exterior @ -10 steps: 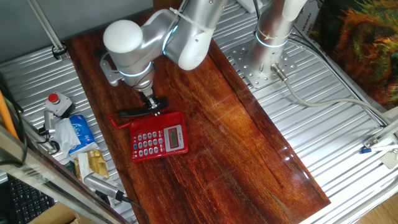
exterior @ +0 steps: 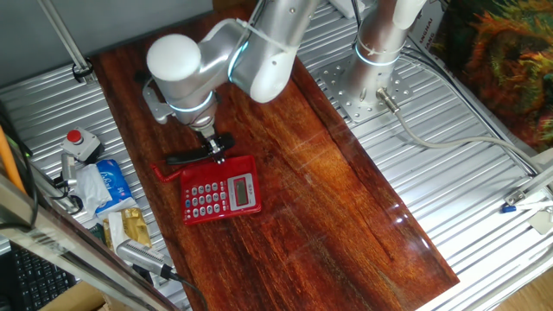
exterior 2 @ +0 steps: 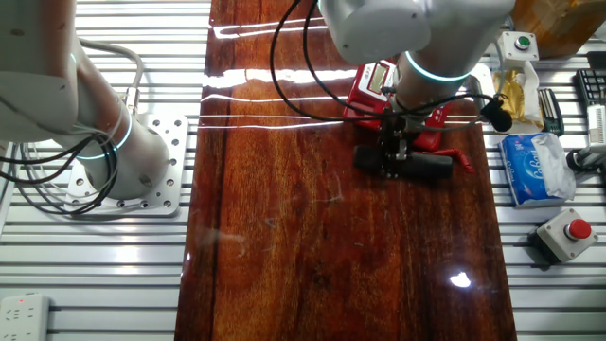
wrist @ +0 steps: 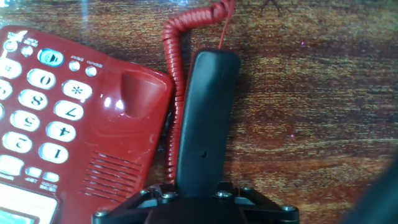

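A red desk phone (exterior: 214,190) with pale keys and a small display lies on the wooden table. Its black handset (wrist: 208,118) is off the cradle, along the phone's edge, in the wrist view. My gripper is shut on the handset, with a finger on each side at the bottom of that view. From the handset's far end runs a coiled red cord (wrist: 175,74), passing between handset and phone. In exterior view 2 the arm partly covers the phone (exterior 2: 366,90), while the handset (exterior 2: 428,168) lies crosswise under my gripper (exterior 2: 393,156). Its height above the table is unclear.
Bare table (exterior: 320,207) extends to the right of the phone in exterior view 1. Beyond the table's left edge are a red-topped button box (exterior: 80,143), a blue tissue pack (exterior: 113,184) and a golden packet (exterior: 136,226). Dark cables hang from the arm.
Over the last second the arm and gripper have shifted slightly down and right in exterior view 1, with the handset still at the gripper. The phone base has stayed put.
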